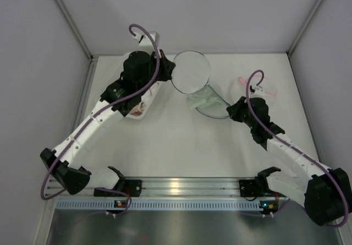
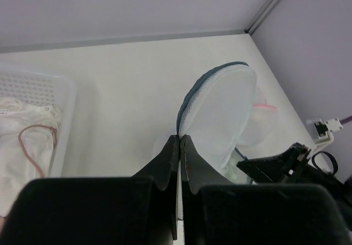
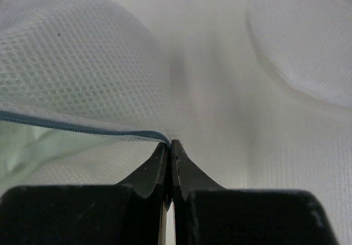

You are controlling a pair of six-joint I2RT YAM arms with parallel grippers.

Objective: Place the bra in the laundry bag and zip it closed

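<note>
The white mesh laundry bag (image 1: 191,73) is stretched between both grippers, its round end raised on the left. My left gripper is shut on the dark-trimmed rim of that round end. My right gripper pinches the dark zipper edge (image 3: 82,128) at the bag's mouth. The pale green bra (image 1: 207,99) shows at the bag, between the round end and the right gripper; through the mesh it looks greenish in the right wrist view. How much of it lies inside cannot be told.
A white basket (image 2: 65,121) of other garments stands at the left, partly behind the left arm. Another mesh bag with pink trim (image 1: 269,85) lies at the back right. The front middle of the white table (image 1: 165,146) is clear.
</note>
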